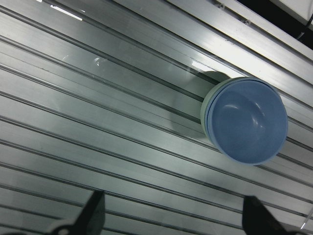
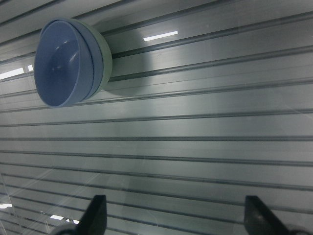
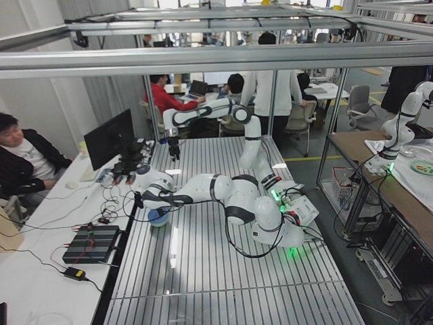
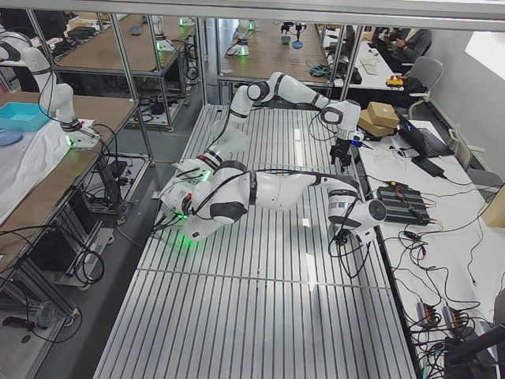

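Nested bowls, blue (image 1: 247, 122) (image 2: 56, 63) over pale green (image 2: 105, 58), stand on the slatted metal table (image 3: 223, 291) by its desk-side edge. In the camera left view the blue bowl (image 3: 159, 215) is partly behind the nearer arm. My left gripper is above the table beside the bowls, fingers wide apart and empty. My right gripper is also open and empty, with the bowls off toward the upper left of its view.
A white desk (image 4: 442, 260) with monitor, black boxes and cables runs along the table's edge. Both arm bases stand at the opposite edge. Much of the slatted surface is bare. Metal frame bars cross overhead.
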